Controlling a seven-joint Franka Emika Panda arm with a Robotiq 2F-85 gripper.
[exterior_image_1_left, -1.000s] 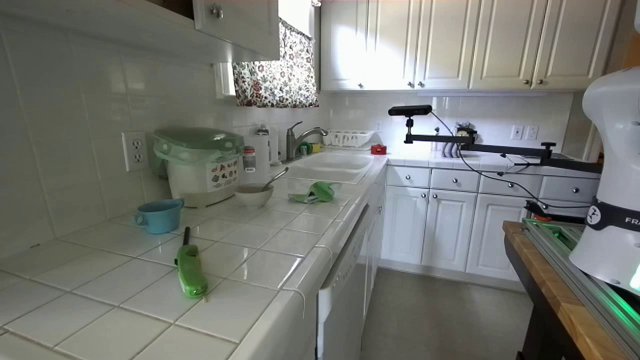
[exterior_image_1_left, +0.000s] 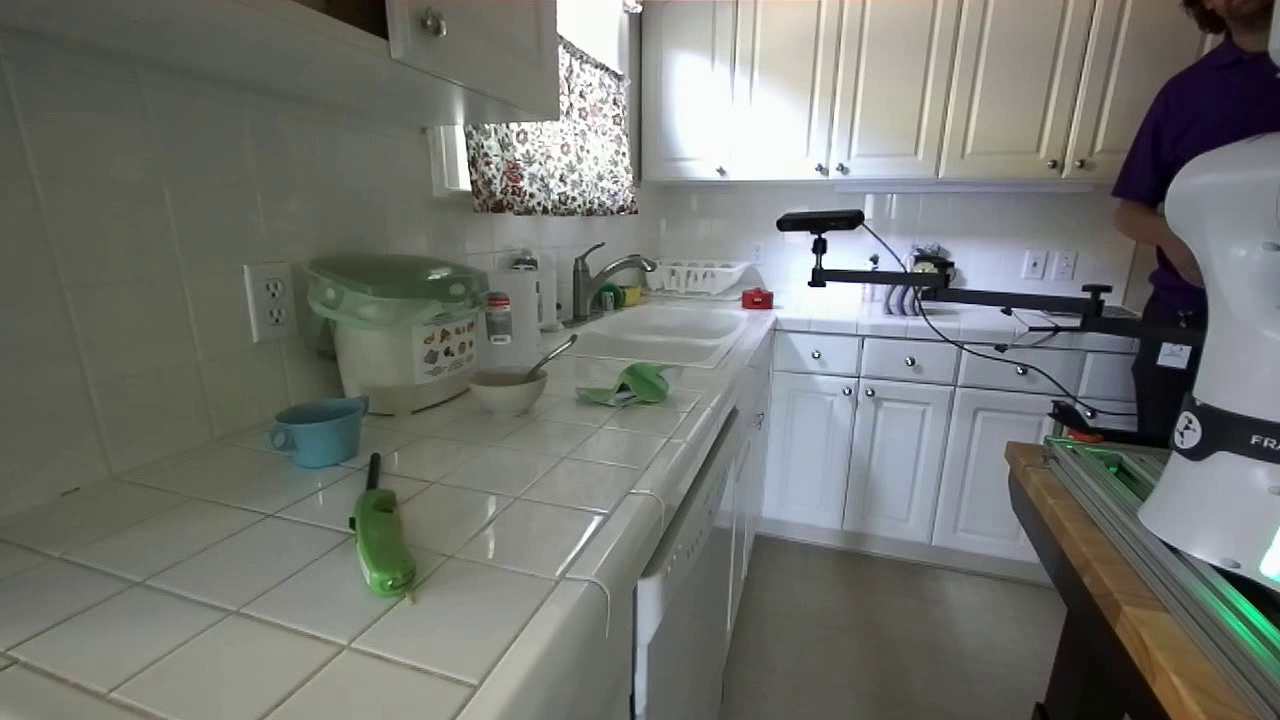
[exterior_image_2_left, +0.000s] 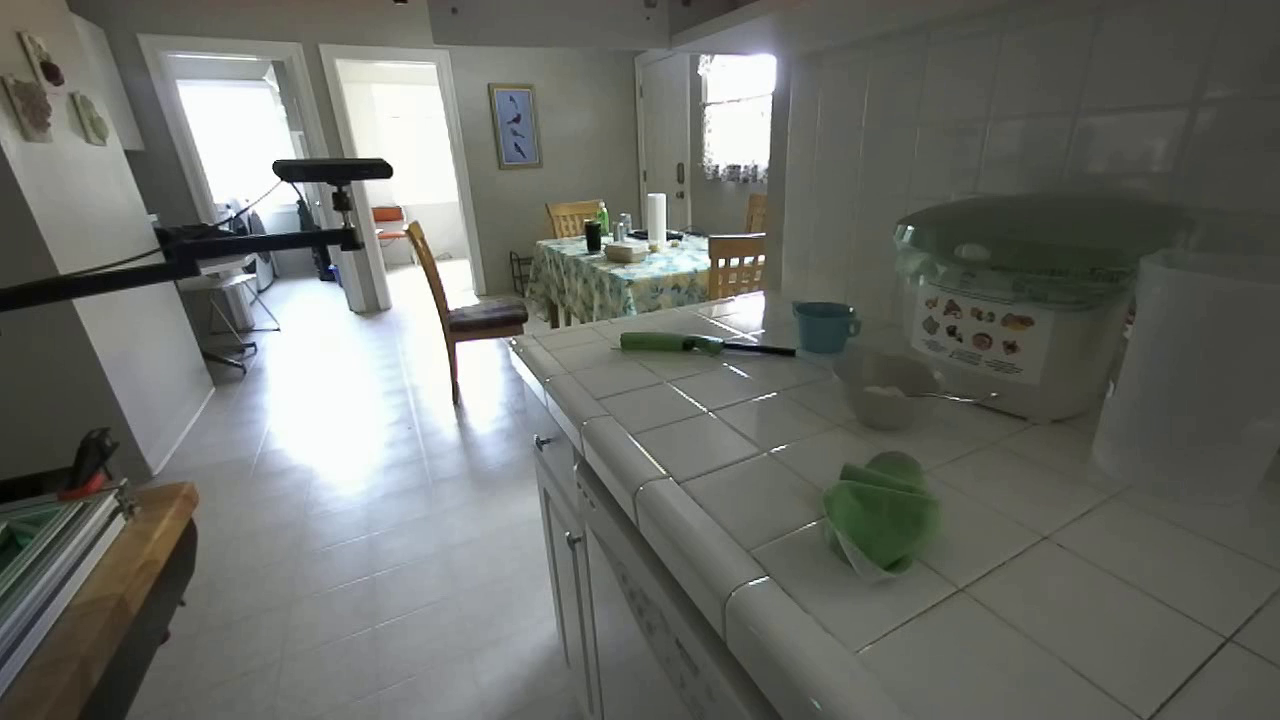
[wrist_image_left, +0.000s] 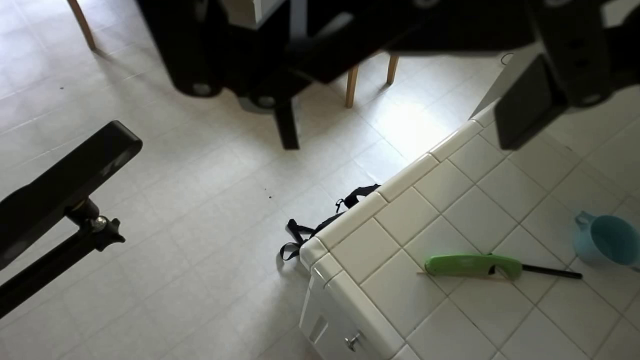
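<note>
My gripper shows only in the wrist view, its dark fingers wide apart with nothing between them. It hangs over the floor and the counter's corner, away from every object. On the white tiled counter lies a green lighter (wrist_image_left: 474, 265) with a black tip (exterior_image_1_left: 374, 470). Near that tip stands a light blue two-handled cup (wrist_image_left: 607, 239). Farther along the counter, a pale bowl (exterior_image_1_left: 507, 390) holds a metal spoon (exterior_image_1_left: 551, 356). Beyond it is a crumpled green cloth (exterior_image_2_left: 884, 514). Both exterior views leave the gripper out.
A bin with a green lid (exterior_image_1_left: 402, 336) stands against the wall, a white container (exterior_image_2_left: 1188, 372) beside it. Camera booms (exterior_image_1_left: 984, 295) reach out over the floor. A person in purple (exterior_image_1_left: 1200, 156) stands behind the arm. The counter's near end is clear.
A person in a purple shirt has come into exterior view 1 at the far right, behind the arm. The counter's objects lie where they were, and the visible part of the arm looks unmoved.
</note>
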